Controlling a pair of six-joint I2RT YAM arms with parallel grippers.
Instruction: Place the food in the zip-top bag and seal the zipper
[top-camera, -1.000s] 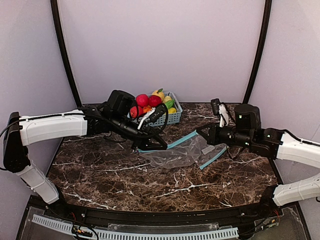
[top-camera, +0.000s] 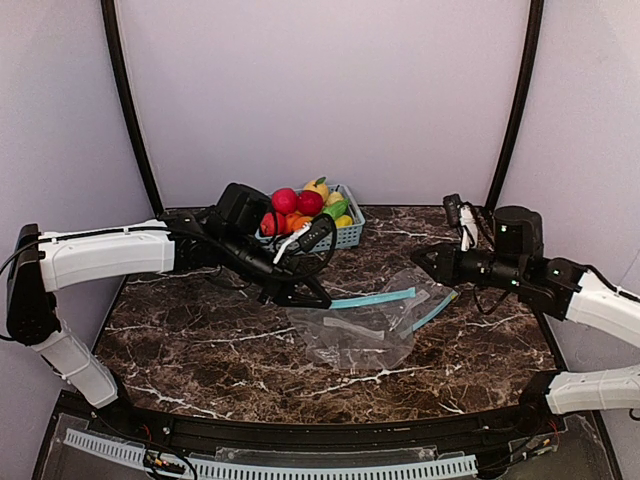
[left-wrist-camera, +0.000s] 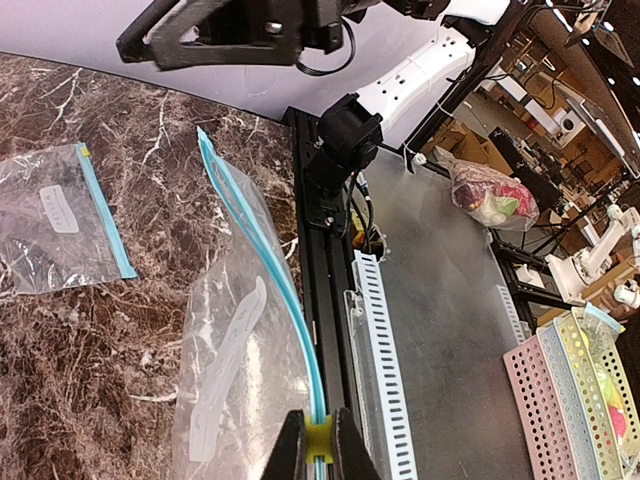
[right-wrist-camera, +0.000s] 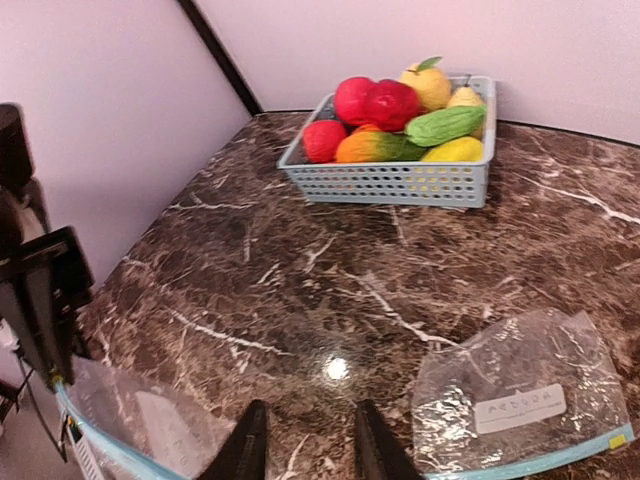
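A clear zip bag with a teal strip hangs from my left gripper, which is shut on the yellow slider end of its zipper, seen at the bottom of the left wrist view. My right gripper is raised above and apart from the bag's far end, its fingers apart with nothing between them. A second zip bag lies flat on the table to the right. A pale blue basket at the back holds several pieces of toy fruit and vegetables.
The dark marble table is clear at the front and between basket and bags. Walls enclose its back and sides; a black rail runs along the front edge.
My right gripper has moved right, away from the held bag's strip. The left gripper has shifted slightly, and the held bag now extends lower toward the front.
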